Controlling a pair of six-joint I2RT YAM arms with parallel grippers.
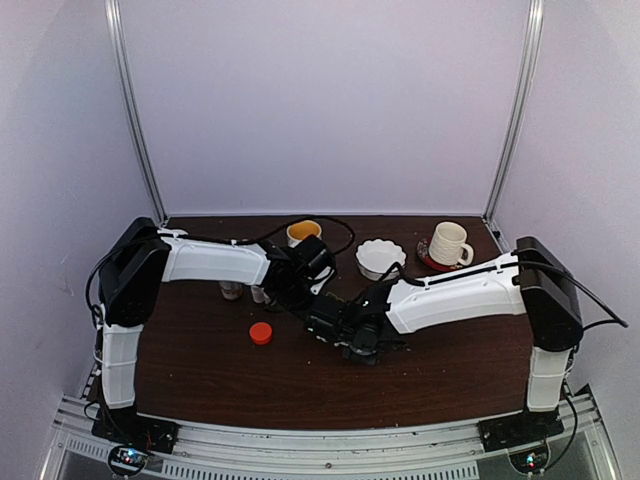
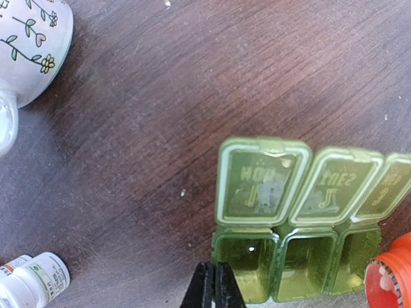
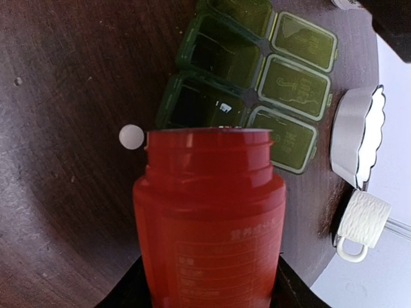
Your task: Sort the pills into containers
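A green pill box [image 2: 276, 229] lies with its lids raised, three compartments showing in the left wrist view; a pale speck shows in the leftmost one. My left gripper is shut beside the box's first compartment, nothing visible between its fingers. My right gripper is shut around a red-orange bottle, tipped with its mouth toward the box; pale pills show inside the mouth in the left wrist view. On the table beside the box lies a round white pill [image 3: 131, 136]. The red cap [image 1: 261, 333] sits left of the arms. Both gripper tips are hidden in the top view.
White pill bottles [image 2: 40, 282] lie left of the box. A flowered mug [image 2: 32, 48], a white scalloped bowl [image 1: 380, 258] and a white ribbed mug on a red saucer stand toward the back. The front of the table is clear.
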